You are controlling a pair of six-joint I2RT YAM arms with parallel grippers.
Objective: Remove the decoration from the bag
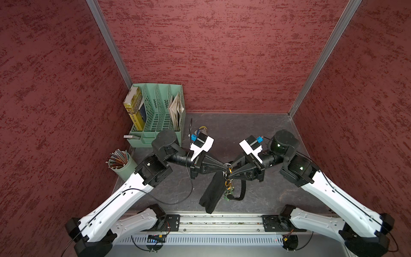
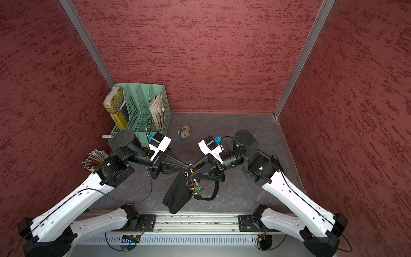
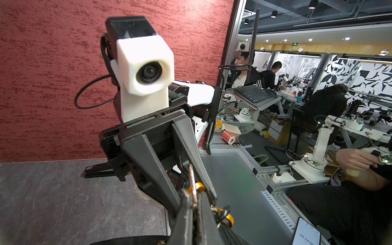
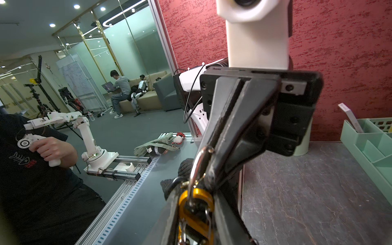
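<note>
A black bag (image 1: 212, 192) with a strap hangs at front centre beneath both grippers, with a keychain decoration (image 2: 193, 186) of metal rings, a gold carabiner (image 4: 198, 196) and green bits. My left gripper (image 1: 224, 168) is shut at the top of the keychain, its fingertips on a silver ring or clasp. My right gripper (image 1: 231, 170) meets it from the right, part open around the gold carabiner and ring. Close up in both wrist views the fingertips crowd together, and the exact contact is partly hidden.
A green file organizer (image 1: 156, 137) with books stands at back left, a pencil cup (image 1: 126, 171) in front of it. A small grey object (image 2: 184, 133) lies behind the grippers. The back right of the table (image 2: 261, 128) is clear.
</note>
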